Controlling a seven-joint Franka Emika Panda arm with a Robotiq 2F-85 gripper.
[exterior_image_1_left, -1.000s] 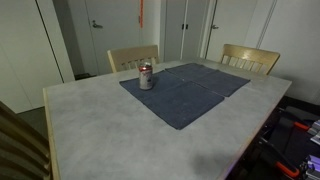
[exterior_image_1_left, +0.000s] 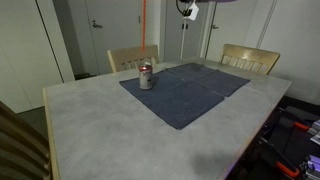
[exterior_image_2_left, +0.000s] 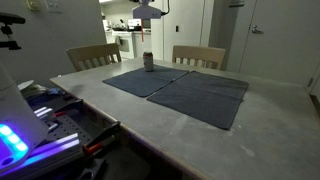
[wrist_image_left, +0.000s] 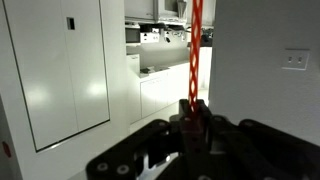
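In the wrist view my gripper is shut on a long, thin red-orange stick (wrist_image_left: 195, 55), which stretches away from the dark fingers toward the top edge. From exterior view 1, the same stick (exterior_image_1_left: 143, 25) hangs upright above a silver can with a reddish top (exterior_image_1_left: 146, 77), its lower end apart from the can. The can (exterior_image_2_left: 149, 61) stands upright on the dark mat in exterior view 2. The gripper's grip on the stick lies above the frame in exterior view 1.
Dark cloth mats (exterior_image_1_left: 185, 98) lie flat on the white table (exterior_image_1_left: 90, 125), whose near left part is clear. Two wooden chairs (exterior_image_1_left: 133, 57) stand along its far side. White cabinets (wrist_image_left: 65, 75) and a kitchen fill the wrist view's background.
In exterior view 1 the stick has come down from the top edge toward the can. Part of the white arm has entered at the top right of it. The can has not moved.
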